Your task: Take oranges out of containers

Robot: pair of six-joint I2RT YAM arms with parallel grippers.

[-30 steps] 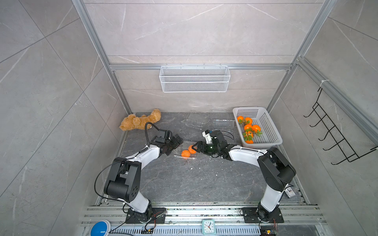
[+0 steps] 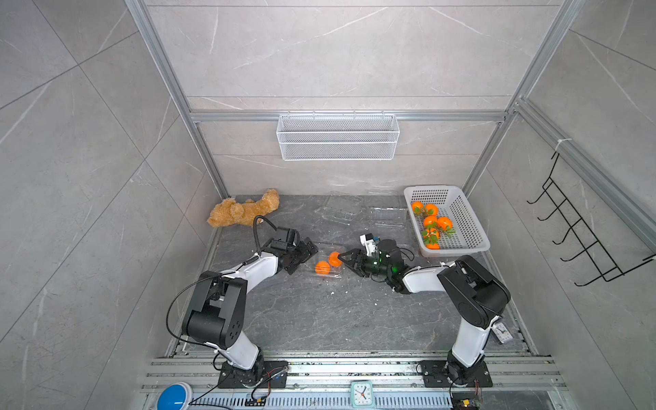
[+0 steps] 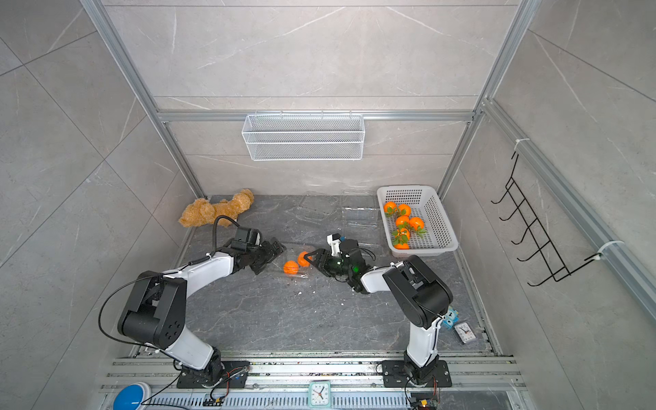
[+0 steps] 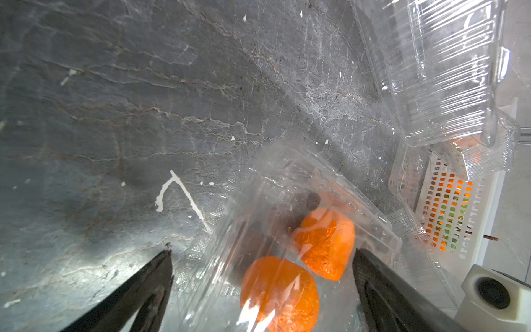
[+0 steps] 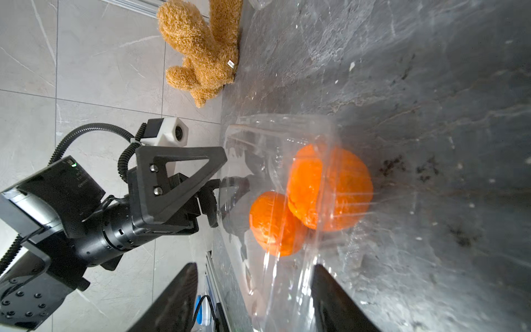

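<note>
Two oranges (image 5: 329, 188) (image 4: 279, 293) lie inside a clear plastic container (image 4: 243, 215) on the grey table, between my grippers. My left gripper is open at the container's left, fingertips close to it, nothing seen held. My right gripper is at the container's right end, fingers part open, one each side of the clear plastic's edge; whether they touch it I cannot tell.
A white basket (image 2: 471, 229) with several orange fruits stands at the back right. Empty clear containers (image 4: 431, 61) lie at the back. A teddy bear (image 2: 246, 212) lies at the back left. The front of the table is clear except for a small blue object and a small white one at the right.
My right gripper and arm have shifted slightly over the last second. The left gripper is nearly still.
</note>
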